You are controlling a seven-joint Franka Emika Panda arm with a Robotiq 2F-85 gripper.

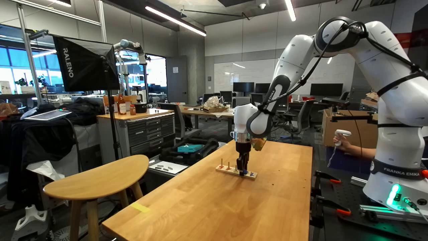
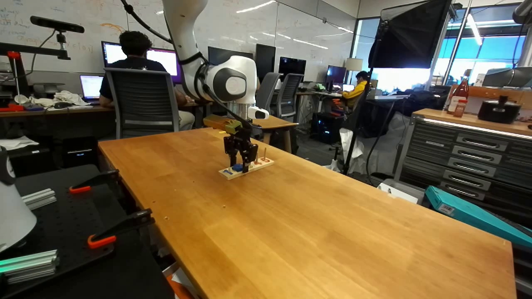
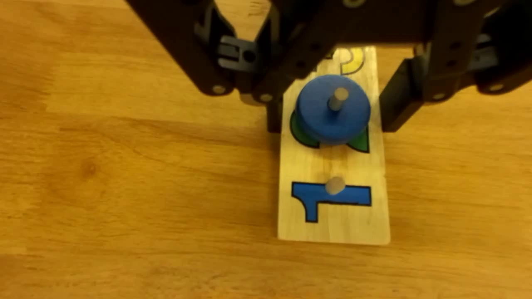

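Note:
A narrow wooden peg board (image 3: pixel 331 229) with painted numerals lies flat on the table, seen also in both exterior views. One blue ring (image 3: pixel 319 122) sits round a peg over the green numeral. A bare peg (image 3: pixel 335 185) stands at the blue 1 (image 3: pixel 309 194). My gripper (image 2: pixel 239 167) points straight down at the board, with one finger against each long edge of it. In the wrist view those fingers (image 3: pixel 397 102) are shut on the board's width, and gaps show between them and the ring. The board's far end is hidden under the gripper there.
Taller pegs (image 1: pixel 221 162) rise from the other end of the board. Most of the wooden table (image 1: pixel 208 201) around it is bare. Clamps (image 2: pixel 107 239) grip the edge on the robot's side, and a stool (image 1: pixel 96 176) stands off the far side.

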